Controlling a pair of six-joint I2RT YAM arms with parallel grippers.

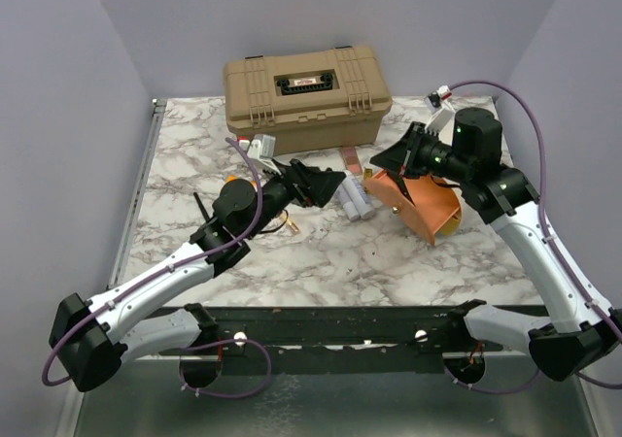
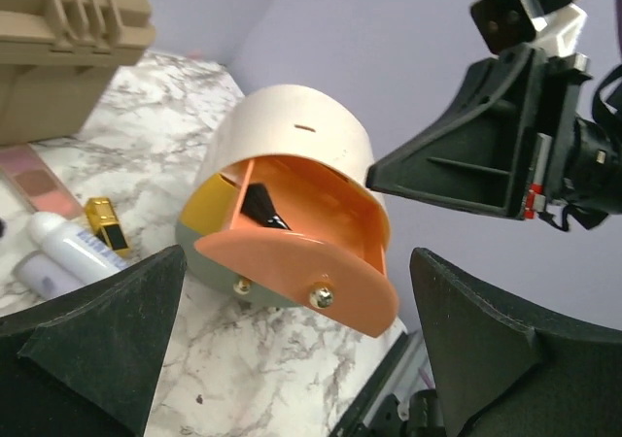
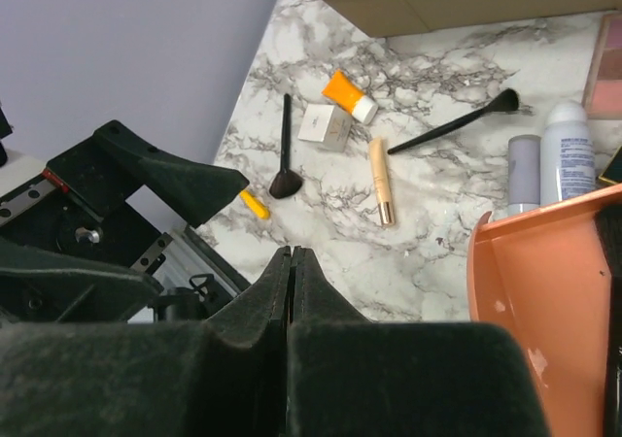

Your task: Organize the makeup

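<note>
A rounded makeup case (image 2: 292, 121), white on top, has its orange drawer (image 2: 311, 280) pulled out. Inside the drawer is a dark brush (image 2: 260, 204). My right gripper (image 1: 377, 163) hovers over the drawer's left edge, tips pressed together; I see nothing between them. To its left, above the table, my left gripper (image 1: 328, 186) is open and empty. In the right wrist view, a black brush (image 3: 452, 126) appears to lie on the marble beside a concealer tube (image 3: 380, 180). Farther left are another brush (image 3: 286, 151), an orange tube (image 3: 348, 95) and a small white box (image 3: 325, 126).
A tan toolbox (image 1: 307, 92) fills the table's back. Two bottles (image 1: 354, 196) lie left of the drawer, with a pink palette (image 2: 37, 180) and a gold-and-black item (image 2: 105, 223) nearby. The front middle of the marble (image 1: 321, 272) is clear.
</note>
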